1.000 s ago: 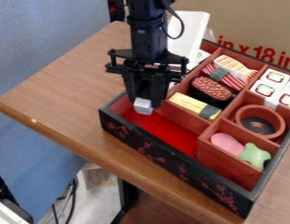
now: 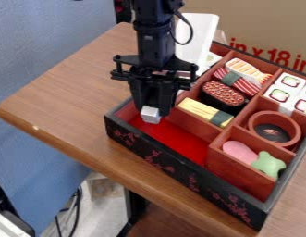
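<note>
My black gripper (image 2: 152,102) points down over the near left end of a lacquered bento box (image 2: 177,174), with a small white block (image 2: 150,115) at its fingertips, above the red empty compartment (image 2: 174,139). Whether the fingers grip the block is hard to tell. Other compartments hold a yellow piece with a green band (image 2: 204,111), a dark round piece (image 2: 225,93), striped pieces (image 2: 241,76), a red ring (image 2: 275,128), a pink piece (image 2: 239,152) and a green piece (image 2: 269,164).
A wooden table (image 2: 75,102) has clear room left of the box. A white board (image 2: 199,37) and a cardboard box (image 2: 269,37) stand behind. The table's front edge borders the floor.
The gripper and white block have shifted very slightly; otherwise little visibly differs.
</note>
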